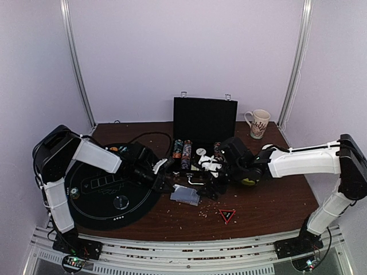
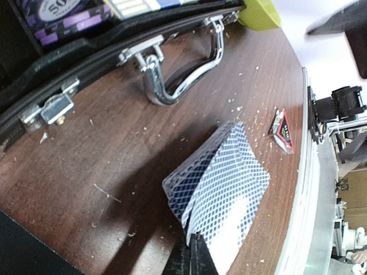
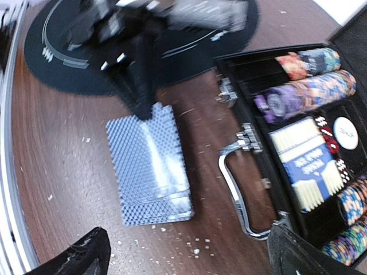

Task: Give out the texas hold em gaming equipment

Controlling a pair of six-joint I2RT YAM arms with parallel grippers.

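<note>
A deck of blue checked cards (image 1: 184, 195) (image 2: 226, 189) (image 3: 148, 163) lies on the wood in front of the open chip case (image 1: 204, 112). My left gripper (image 1: 169, 188) is shut at the deck's near corner; in the left wrist view the top cards are bowed there, and whether any is between the fingertips is unclear. My right gripper (image 1: 207, 192) is open above the table, right of the deck, by the case handle (image 3: 238, 192). The case holds chip stacks (image 3: 304, 97) and a second card pack (image 3: 301, 163).
The black poker mat (image 1: 103, 209) covers the table's left. A red triangular marker (image 1: 227, 214) lies front right, a yellow-green object (image 2: 258, 14) right of the case, a mug (image 1: 257, 125) at back right. The right front table is mostly clear.
</note>
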